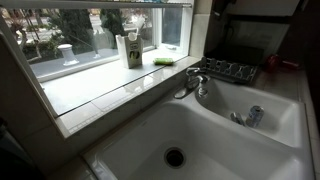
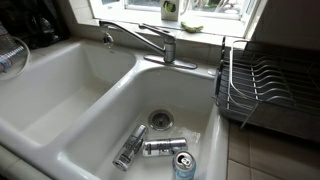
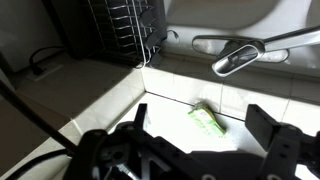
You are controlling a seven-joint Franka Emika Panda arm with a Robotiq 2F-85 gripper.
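In the wrist view my gripper is open, its dark fingers (image 3: 262, 125) wide apart with nothing held. Seen between and beyond them is a small green and white object (image 3: 207, 122) on the pale window sill. Exterior view 1 shows this green object (image 1: 164, 61) lying beside a white carton (image 1: 130, 50). Several cans lie in one basin: a silver can (image 2: 130, 148), another can on its side (image 2: 165, 147), and a blue-topped can (image 2: 184, 165). The gripper cannot be made out in either exterior view.
A chrome faucet (image 2: 160, 40) stands behind the double sink (image 2: 75, 140). On the counter beside it sits a dish rack (image 2: 265, 85). The other basin (image 1: 140, 150) looks empty. Much of the sill (image 1: 90, 90) is bare.
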